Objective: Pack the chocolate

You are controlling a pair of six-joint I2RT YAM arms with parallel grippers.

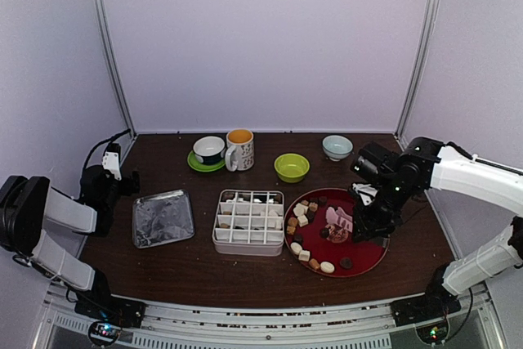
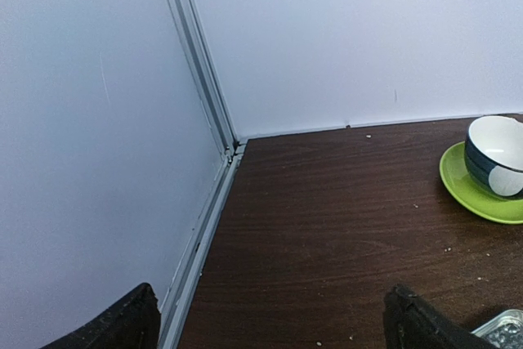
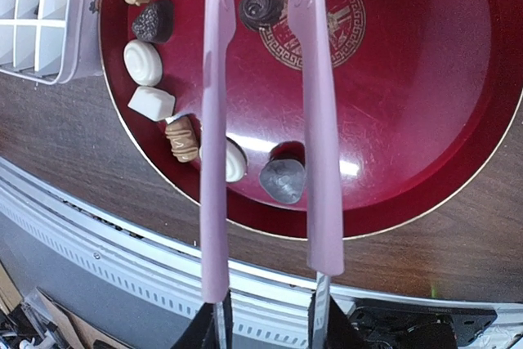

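Note:
The red plate [image 1: 359, 259] holds chocolates in white, brown and dark shapes. My right gripper is over it, its long pink fingers part open around a dark swirled chocolate [image 3: 260, 7] as seen from above; whether they touch it I cannot tell. Below them lie another dark chocolate [image 3: 282, 181] and white ovals [image 3: 142, 61]. Left of the plate stands the white gridded box [image 1: 248, 243], with pieces in some compartments. My left gripper [image 1: 125, 179] is open and empty at the table's left side.
A metal tray [image 1: 163, 219] lies left of the box. A cup on a green saucer [image 1: 201, 165], a mug [image 1: 240, 156], a green bowl [image 1: 292, 167] and a pale blue bowl [image 1: 337, 148] stand at the back. The front table strip is mostly clear.

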